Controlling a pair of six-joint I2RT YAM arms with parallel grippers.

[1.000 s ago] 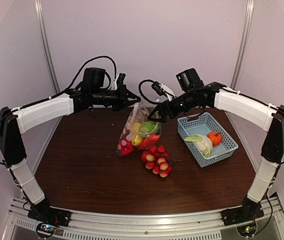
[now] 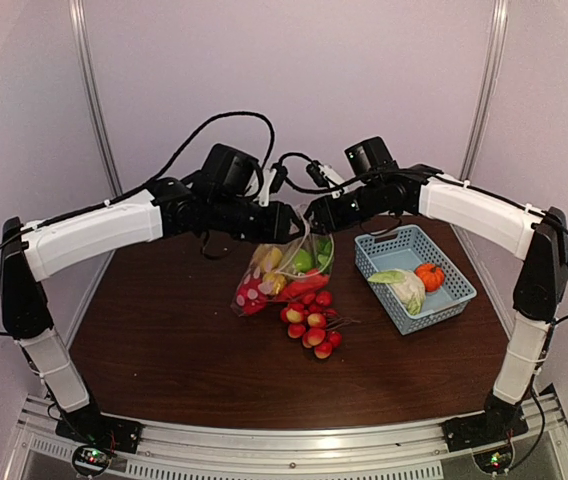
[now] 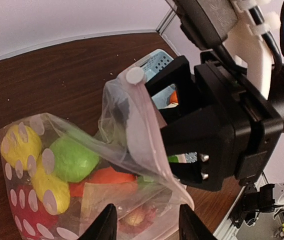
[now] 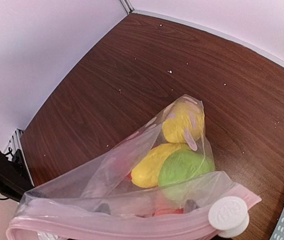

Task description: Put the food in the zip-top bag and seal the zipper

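A clear zip bag (image 2: 269, 275) with pink zipper (image 4: 172, 225) and white slider (image 4: 227, 215) holds yellow fruits (image 3: 21, 147), a green one (image 3: 73, 157) and red items, at table centre. My left gripper (image 2: 289, 225) is over the bag's mouth; in its own view its open fingertips (image 3: 107, 220) sit either side near the lower zipper edge. My right gripper (image 2: 319, 215) is at the bag's right top, by the zipper and slider; whether it is open or shut is hard to tell. A bunch of red-and-yellow cherries lies in front of the bag.
A blue basket (image 2: 434, 310) at the right holds a cauliflower (image 2: 404, 290) and an orange pumpkin (image 2: 429, 275). The left and front of the wooden table (image 2: 184, 350) are clear. Walls stand at back and sides.
My left gripper has moved right and down to the bag's mouth, next to the right one. The bag has shifted slightly rightward, and the right gripper slightly toward the back.
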